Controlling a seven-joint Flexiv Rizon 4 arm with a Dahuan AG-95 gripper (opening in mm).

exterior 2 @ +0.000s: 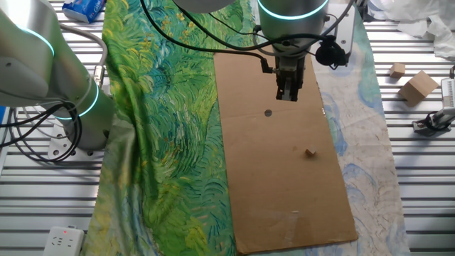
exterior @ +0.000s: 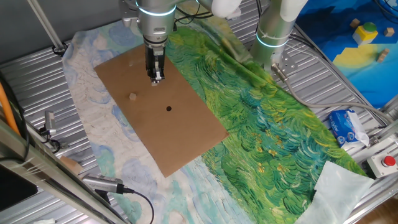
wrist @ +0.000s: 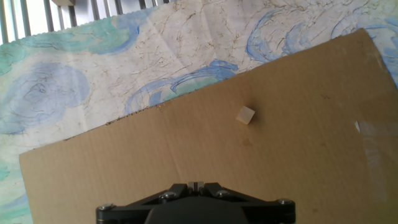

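Note:
A small wooden cube (exterior: 132, 96) rests on a flat brown cardboard sheet (exterior: 186, 134); the wrist view has the cube (wrist: 245, 115) ahead of the fingers and slightly right. On the sheet there is also a round dark spot (exterior: 168, 109), a hole or a disc, I cannot tell which. My gripper (exterior: 157, 80) points down over the cardboard, apart from both cube and spot. In the wrist view its fingertips (wrist: 200, 185) meet, with nothing visible between them. From the second exterior view, the gripper (exterior 2: 287, 98) hangs above the sheet, near the dark spot (exterior 2: 268, 112).
A painted cloth (exterior: 267, 137) lies under the cardboard. Wooden blocks (exterior 2: 418, 88) sit on the slatted metal table beyond the cloth. A second arm (exterior: 272, 37) stands at the back, with a blue packet (exterior: 347, 127) to the right. The cardboard is otherwise bare.

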